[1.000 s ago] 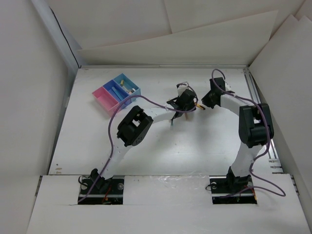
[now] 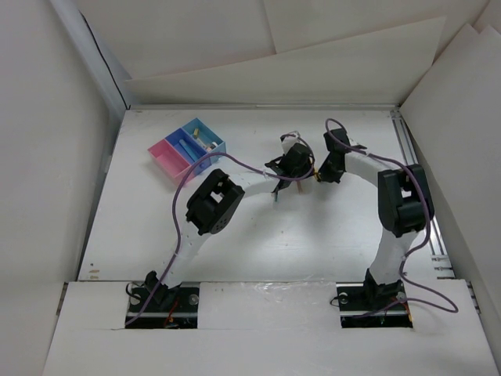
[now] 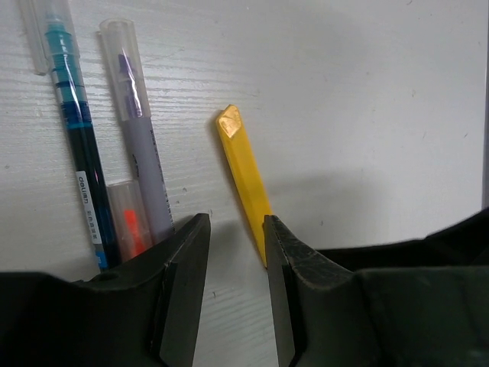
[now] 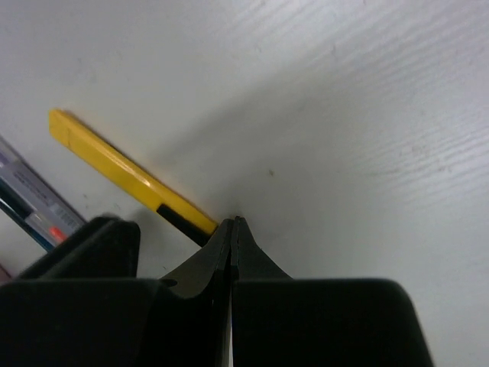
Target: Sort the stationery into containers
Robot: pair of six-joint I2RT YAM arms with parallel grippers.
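Note:
A yellow box cutter [image 3: 244, 172] with a black slider lies on the table. In the left wrist view the fingertips of my left gripper stand apart beside its near end, with no object clearly between them. My right gripper is shut, its tips at the cutter's black-slider end [image 4: 180, 223]. Left of the cutter lie several pens: a teal one [image 3: 85, 172], a lilac one [image 3: 145, 168] and a red-tipped one [image 3: 130, 219]. In the top view both grippers largely hide this group.
A divided container [image 2: 168, 157] with pink and blue compartments stands at the back left, holding some items. The front and left of the white table [image 2: 133, 235] are clear. Both arms are close together at the back right.
My right gripper has moved left and toward the front, closer to the left gripper, now covering much of the yellow cutter. The left arm has barely moved.

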